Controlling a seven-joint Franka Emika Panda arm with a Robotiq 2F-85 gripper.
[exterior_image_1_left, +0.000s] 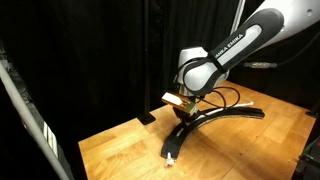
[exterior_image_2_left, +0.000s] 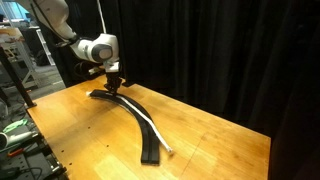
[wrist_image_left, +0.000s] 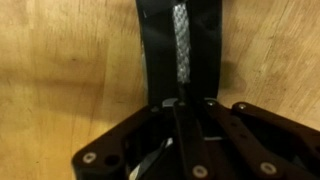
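A black curved strip (exterior_image_1_left: 173, 144) lies on the wooden table, its arc also visible as a black band (exterior_image_2_left: 149, 148) in exterior view 2. Along it runs a pale rope (exterior_image_2_left: 166, 149), whose far end leaves the strip and rests on bare wood. From above, the braided rope (wrist_image_left: 182, 42) lies on the dark strip (wrist_image_left: 158, 62) and passes under my gripper. My gripper (exterior_image_1_left: 187, 118) points down, low over the strip's bend. The dark fingers blend into the strip, so their gap and any contact with the rope are hidden.
Bare wooden table (exterior_image_2_left: 215, 125) spreads widely to the right in exterior view 2. Black curtains (exterior_image_1_left: 100, 65) hang behind the table. A small black object (exterior_image_1_left: 147, 118) sits by the back edge, left of the gripper.
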